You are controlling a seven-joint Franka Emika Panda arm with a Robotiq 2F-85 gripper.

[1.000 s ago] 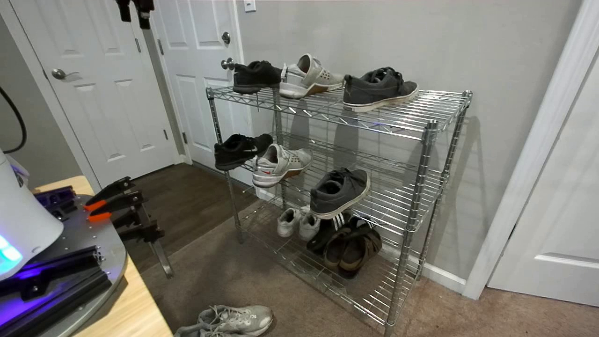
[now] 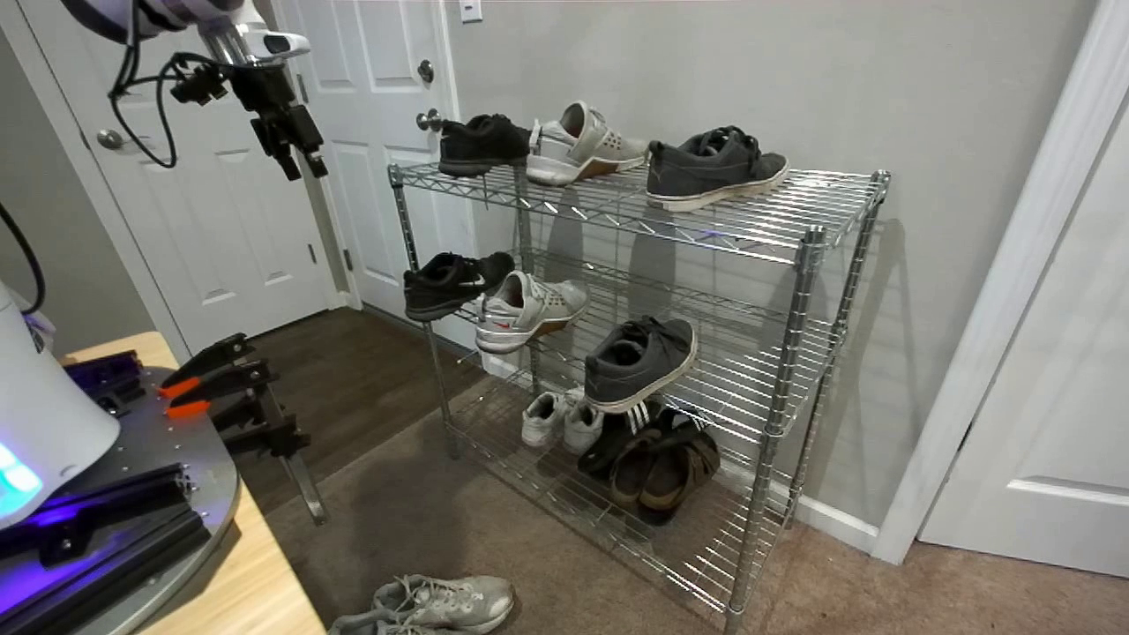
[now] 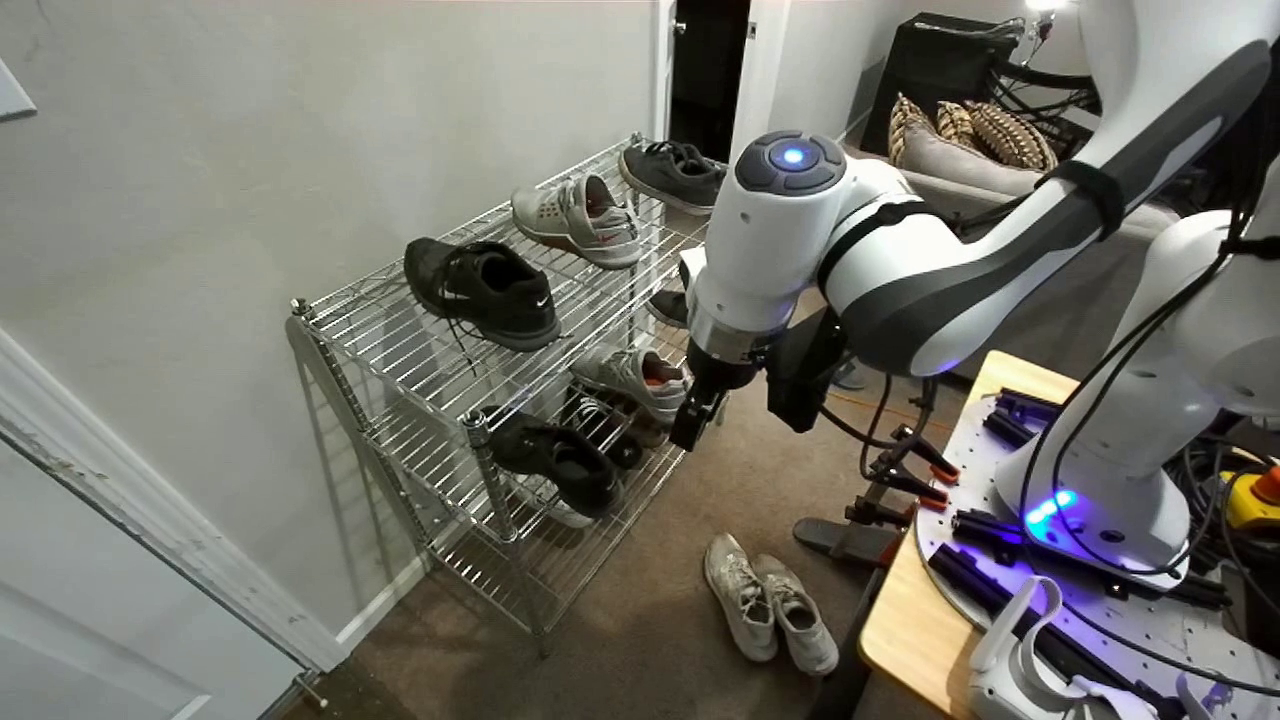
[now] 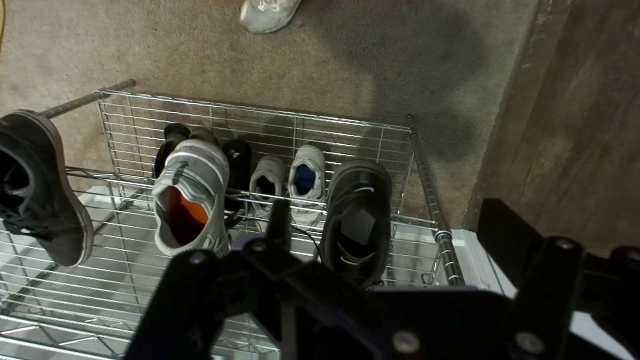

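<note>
My gripper [image 2: 304, 169] hangs in the air off the left end of the wire rack [image 2: 699, 233], about level with its top shelf. Its fingers [image 4: 279, 222] are wide apart and hold nothing. Between them in the wrist view, some way beyond, appears a black shoe [image 4: 360, 219]; which shelf bears it is hard to tell there. On the top shelf stand a black shoe [image 2: 482, 145], a light grey shoe [image 2: 582, 146] and a dark grey shoe [image 2: 714, 169]. The middle shelf carries a black shoe [image 2: 455, 286], a light grey shoe [image 2: 529, 310] and a tilted dark grey shoe [image 2: 640, 362].
White shoes [image 2: 556, 420] and brown sandals [image 2: 667, 466] crowd the bottom shelf. A pair of pale sneakers [image 3: 768, 600] lies on the carpet in front of the rack. Clamps [image 2: 228, 386] jut from the robot's table [image 2: 270, 561]. Wall and doors stand behind the rack.
In exterior view 1 the gripper has come down and slightly to the right, bringing more of the arm into view. The shoes and rack look unmoved.
</note>
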